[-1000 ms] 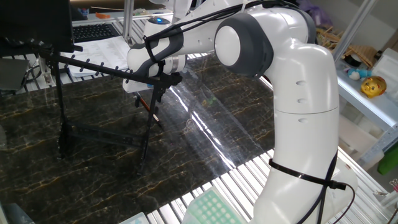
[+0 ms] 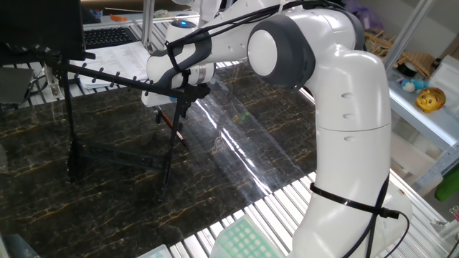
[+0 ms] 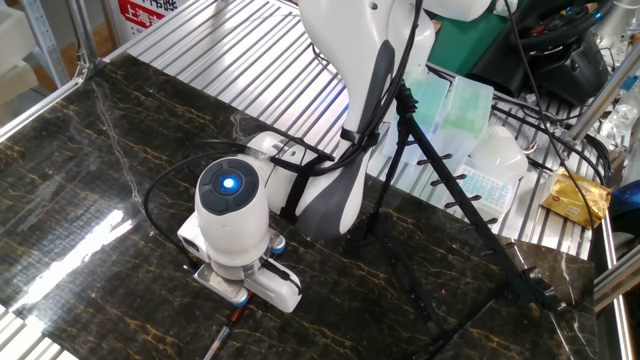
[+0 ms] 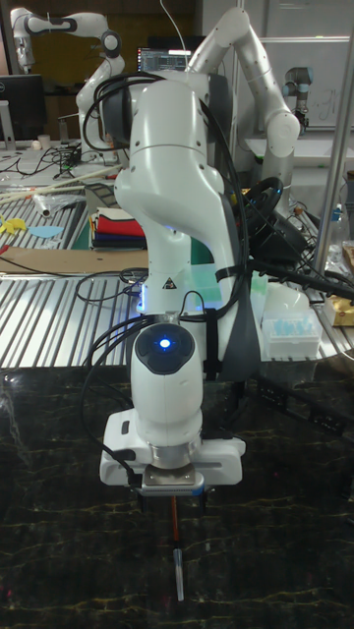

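A slim rod (image 4: pixel 176 547), like a pen or brush, has a reddish-brown upper part and a silvery lower end. In exterior view 3 it runs down from beneath my gripper (image 4: pixel 174 490). From the side, the same rod (image 2: pixel 174 129) slants below my gripper (image 2: pixel 162 102), partly behind the black stand (image 2: pixel 129 82). Seen from above, the rod (image 3: pixel 226 328) comes out by the front edge of my gripper (image 3: pixel 246 290). The hand hides its fingers and the rod's upper end, so whether the two touch does not show.
Close beside the arm, the black stand (image 3: pixel 470 215) rises from the dark marbled tabletop (image 3: pixel 90 180). A greenish rack (image 2: pixel 246 240) and a blue-white tube box (image 3: pixel 480 190) sit on the slatted metal surface. Clear sheeting (image 2: pixel 244 143) covers part of the tabletop, otherwise largely bare.
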